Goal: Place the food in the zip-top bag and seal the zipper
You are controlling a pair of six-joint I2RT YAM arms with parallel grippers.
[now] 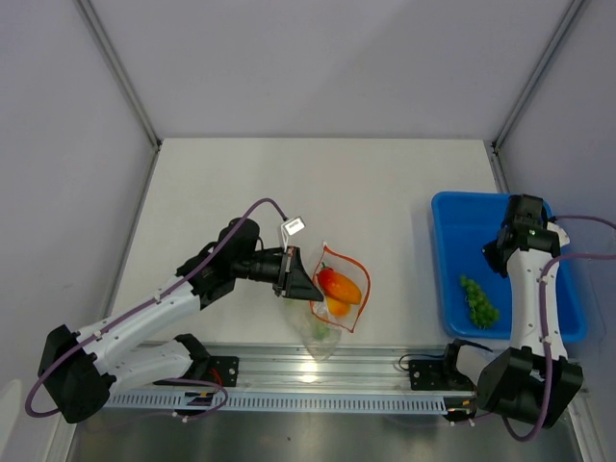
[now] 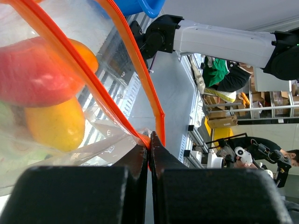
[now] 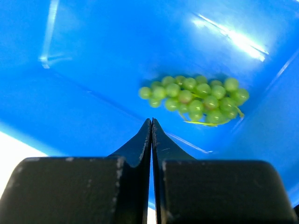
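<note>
A bunch of green grapes (image 3: 196, 99) lies on the floor of the blue bin (image 1: 452, 217), close to one of its walls. My right gripper is above the bin, its fingers pressed together with nothing between them; the grapes are apart from its tips. In the top view the grapes (image 1: 479, 302) are uncovered. The clear zip top bag (image 1: 321, 332) has an orange-red rim and gapes open, with a red and orange food piece (image 1: 339, 286) and a yellow-orange one (image 2: 56, 123) inside. My left gripper is shut on the bag's rim at one corner.
The white table (image 1: 289, 183) is bare behind the bag and between bag and bin. Metal rails (image 1: 318, 375) run along the front edge. Beside the bin on the right is a wall.
</note>
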